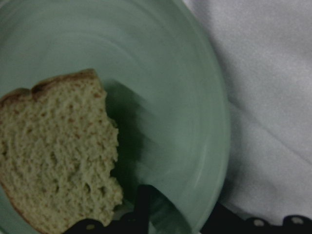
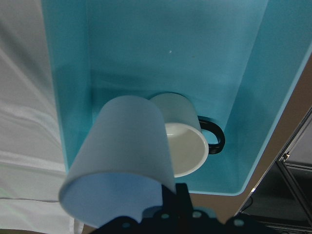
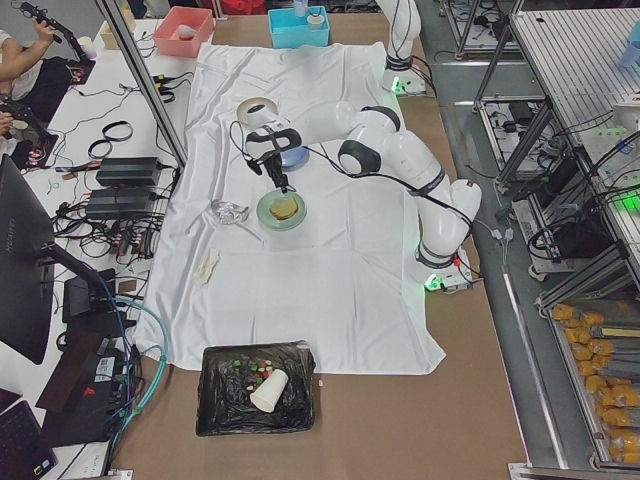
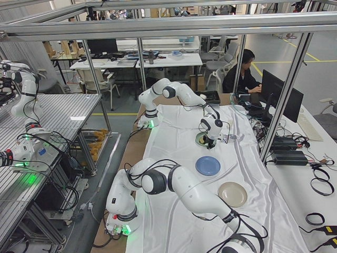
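Note:
A bitten bread slice (image 1: 58,151) lies on a green plate (image 1: 180,87). My left gripper (image 3: 283,185) is low over that plate beside the bread; in the left wrist view its dark tips show at the bottom edge, and their opening is unclear. My right gripper is shut on a white cup (image 2: 114,146), held over a blue bin (image 2: 214,48) in which a white mug with a black handle (image 2: 183,151) stands upright.
A blue plate (image 4: 207,165) and a beige plate (image 4: 232,194) sit on the cloth. A foil piece (image 3: 229,212), a pale glove-like item (image 3: 207,266) and a black-lined tray (image 3: 220,400) are also around. The near middle of the cloth is clear.

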